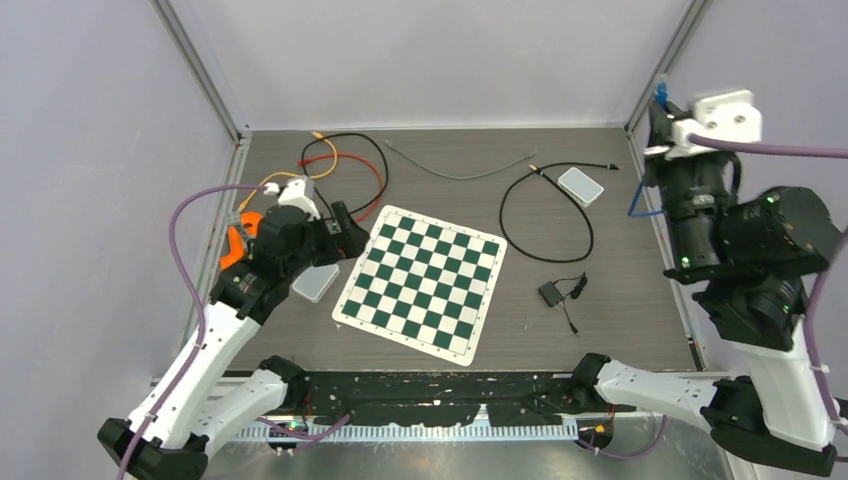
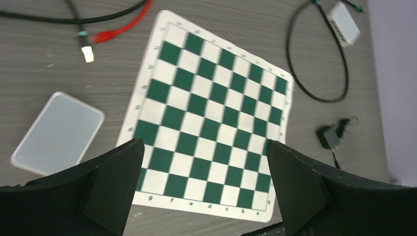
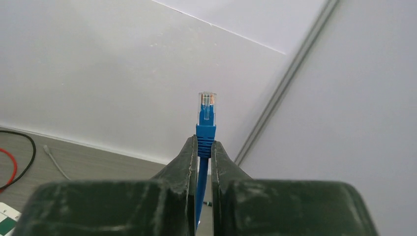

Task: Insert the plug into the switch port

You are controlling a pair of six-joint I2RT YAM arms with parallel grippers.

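Note:
A blue network cable ends in a clear plug [image 3: 207, 105], pointing up in the right wrist view. My right gripper is shut on the blue boot just below that plug. In the top view the right arm is raised high at the right side, the blue cable [image 1: 641, 203] hanging beneath it. My left gripper stands open above the checkered board [image 2: 187, 193], with nothing between its fingers. I cannot make out a switch port in these frames.
Black, red and yellow cables lie at the back left, near an orange object [image 1: 235, 243]. White boxes [image 1: 580, 186] rest at both sides of the board. A black adapter [image 1: 551, 293] lies right of it. Walls enclose the table.

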